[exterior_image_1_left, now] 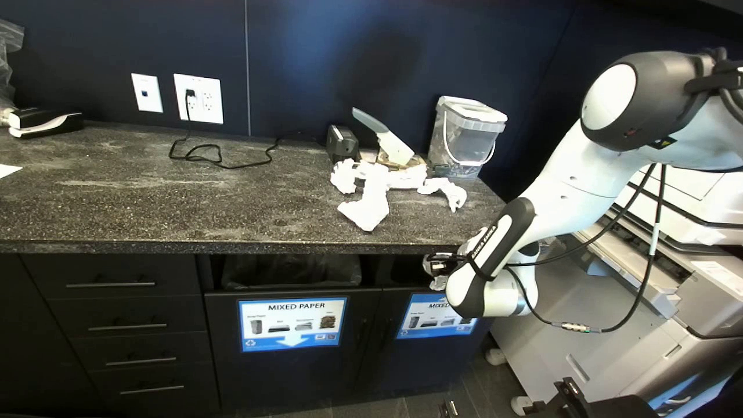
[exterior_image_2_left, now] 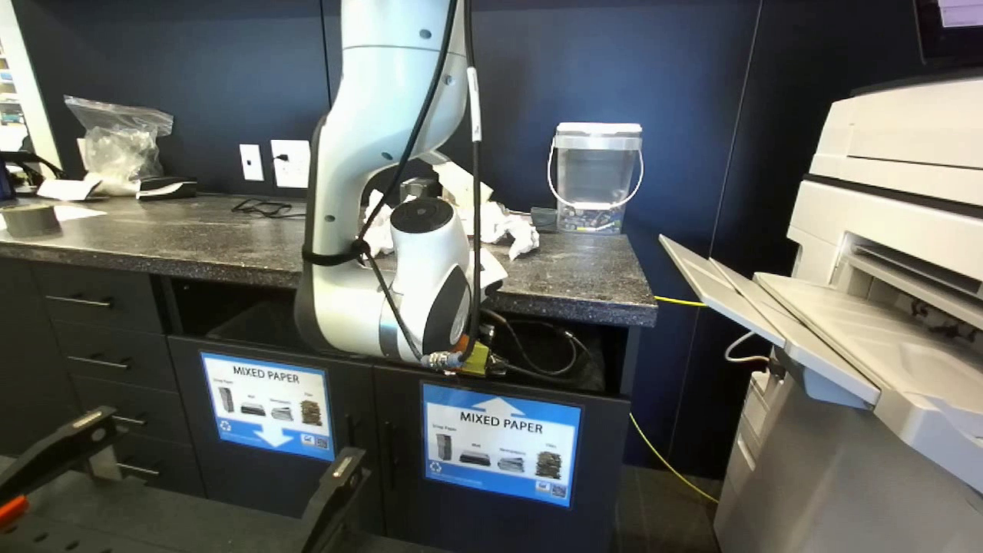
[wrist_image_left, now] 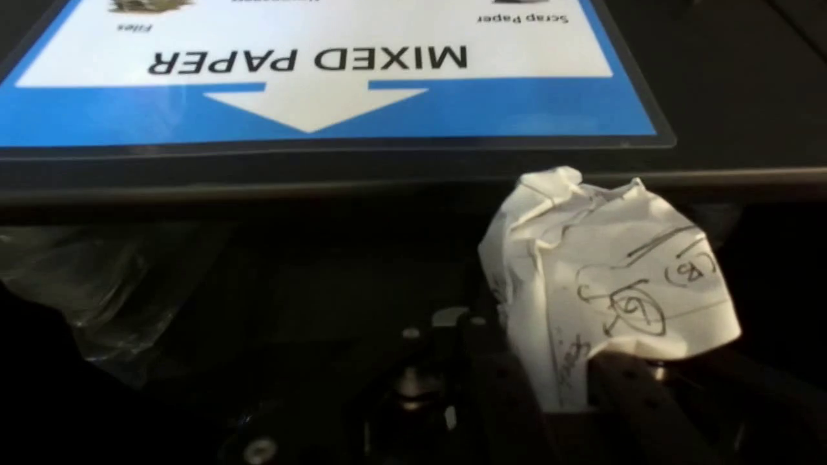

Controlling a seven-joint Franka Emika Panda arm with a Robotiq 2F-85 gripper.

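Note:
A crumpled white paper [wrist_image_left: 620, 271] with black pen marks is pinched between the fingers of my gripper, which is shut on it. In the wrist view the paper is before the dark opening above the right cabinet door, whose blue and white MIXED PAPER sign [exterior_image_2_left: 502, 442] appears upside down there. From the first exterior side, the gripper [exterior_image_1_left: 439, 268] is mostly hidden by the arm, just under the counter edge. More crumpled white paper [exterior_image_1_left: 369, 198] lies on the counter [exterior_image_1_left: 209, 202].
A clear lidded bucket [exterior_image_1_left: 468, 136] stands at the counter's back right, beside a slanted grey and white object [exterior_image_1_left: 390, 143] and a black box [exterior_image_1_left: 342, 143]. The left bin opening [exterior_image_1_left: 292, 268] holds a clear liner. A large printer [exterior_image_2_left: 885, 276] stands to the right.

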